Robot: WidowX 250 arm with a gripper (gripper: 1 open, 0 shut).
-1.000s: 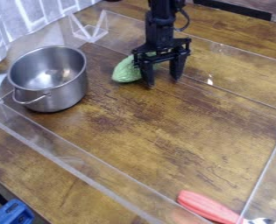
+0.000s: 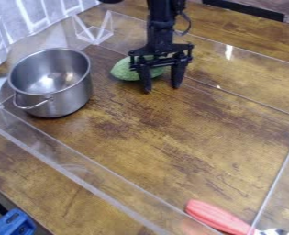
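My black gripper [image 2: 161,72] reaches down from the top of the view, its fingers low to the table around a green, elongated object [image 2: 125,70], which it partly hides. Whether the fingers are closed on it cannot be made out. The steel pot [image 2: 51,78] with a side handle stands to the left of the gripper, apart from it.
The wooden table [image 2: 159,147] is clear in the middle and right, inside clear plastic edging. A red-handled utensil [image 2: 217,217] lies at the bottom right, and a blue object [image 2: 15,223] sits at the bottom left corner.
My gripper sits slightly lower and further left than about a second ago.
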